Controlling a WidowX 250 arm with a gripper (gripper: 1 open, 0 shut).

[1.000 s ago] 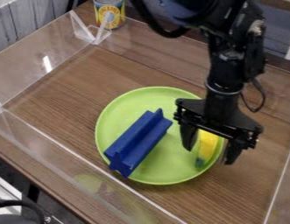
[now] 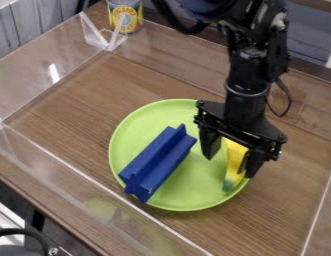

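Observation:
A black robot gripper [image 2: 237, 140] hangs open over the right part of a green plate [image 2: 141, 131], its fingers to either side of a yellow object [image 2: 235, 166] lying on the plate. Whether the fingers touch it I cannot tell. A blue elongated block [image 2: 154, 165] lies on the left part of the plate.
The plate sits on a wooden table [image 2: 74, 110]. A can [image 2: 125, 16] stands at the back left beside some clear plastic. The left and back of the table are mostly free; a black cable runs at the bottom left.
My gripper has shifted slightly over the last second around the yellow object. The plate and the blue block look unmoved.

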